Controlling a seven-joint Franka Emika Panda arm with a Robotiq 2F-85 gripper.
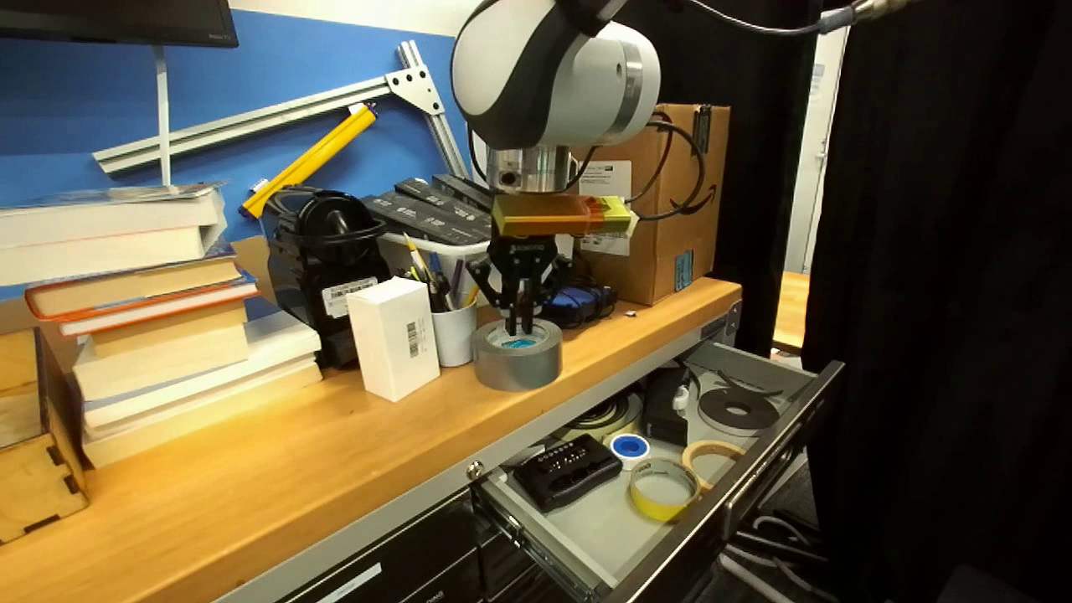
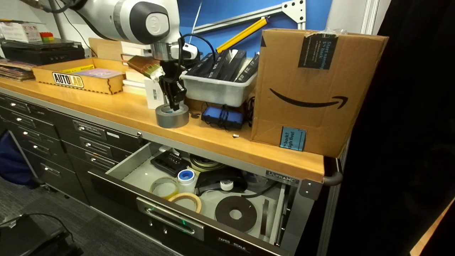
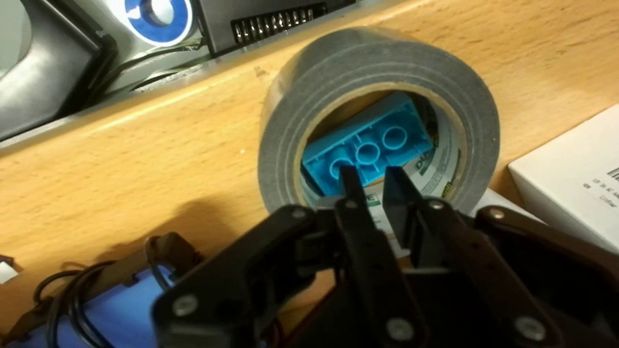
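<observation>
A roll of grey duct tape (image 1: 517,363) lies flat on the wooden bench; the wrist view shows a light blue toy brick (image 3: 371,148) inside its ring, hollow side up. My gripper (image 1: 519,327) points down at the opening of the roll. In the wrist view a narrow gap separates the fingers (image 3: 400,188), and no object shows between them. Their tips overlap the near edge of the brick there; whether they touch it or the tape's inner wall, I cannot tell.
Beside the roll stand a white box (image 1: 394,340) and a pencil cup (image 1: 455,337). A blue device with black cables (image 2: 222,116) lies on the other side. Below the bench edge an open drawer (image 2: 136,170) holds several tape rolls. A large cardboard box (image 2: 315,94) stands at the bench end.
</observation>
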